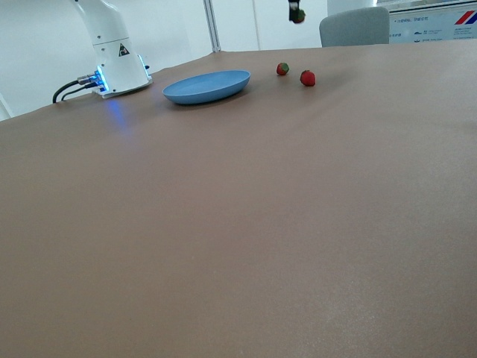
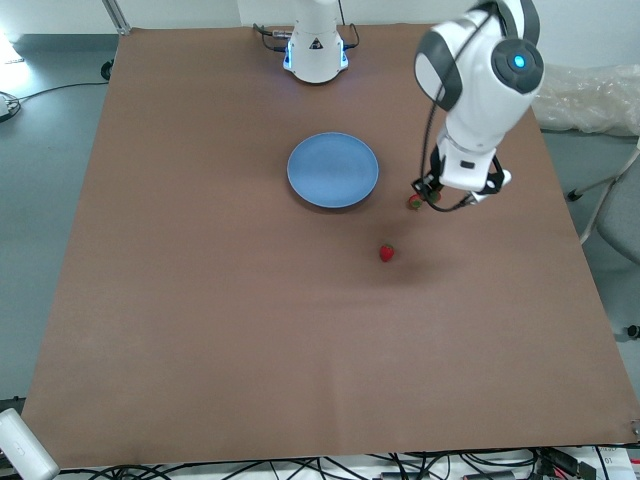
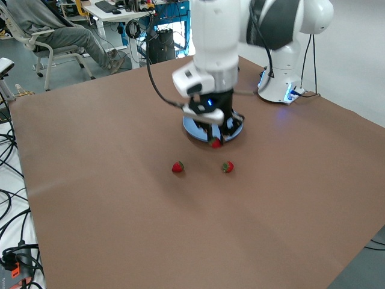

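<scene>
A blue plate (image 2: 332, 170) lies on the brown table, also seen in the top view (image 1: 206, 87). One strawberry (image 2: 386, 253) sits below and right of it; another (image 1: 282, 68) rests nearby, partly under the arm in the left view. My gripper (image 3: 216, 138) is raised above the table, shut on a third strawberry (image 1: 299, 16). In the right view it stands in front of the plate, hiding part of it; in the top view only its dark tip shows at the upper edge.
The brown table (image 2: 300, 330) is otherwise bare. My white arm base (image 2: 315, 56) with cables stands at the back. Cables run along the table's outer edge, and a grey chair (image 2: 620, 210) stands beside the table.
</scene>
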